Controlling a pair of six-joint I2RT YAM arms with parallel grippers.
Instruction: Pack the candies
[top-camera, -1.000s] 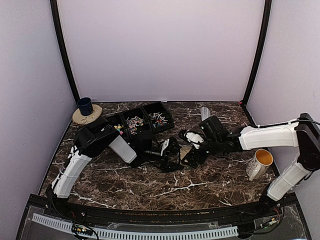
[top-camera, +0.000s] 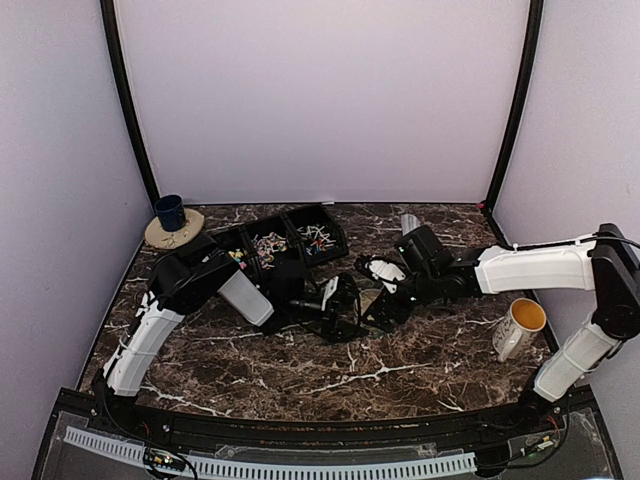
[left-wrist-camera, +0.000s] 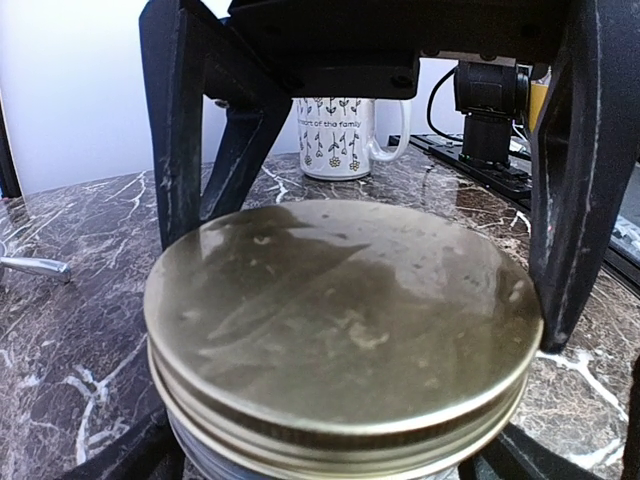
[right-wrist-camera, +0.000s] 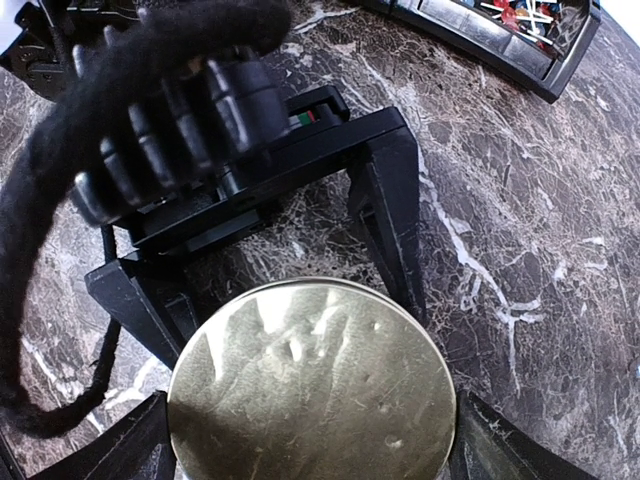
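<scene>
A jar with a dull gold lid stands on the marble table, small between the two grippers in the top view. My left gripper is open, its fingers spread low on either side of the jar. From the right, my right gripper stands open with its fingers on either side of the lid. Whether any fingertips press on it cannot be told. The lid hides the jar's contents. Candies with white sticks lie in a black compartment tray behind the left arm.
Toward the right edge stands a white mug with an orange inside. A dark blue cup is on a round coaster at the back left. A clear object lies behind the right arm. The front table is free.
The right gripper has shifted slightly around the lid, and less of the lid shows from above. The left arm, tray and mugs look unmoved.
</scene>
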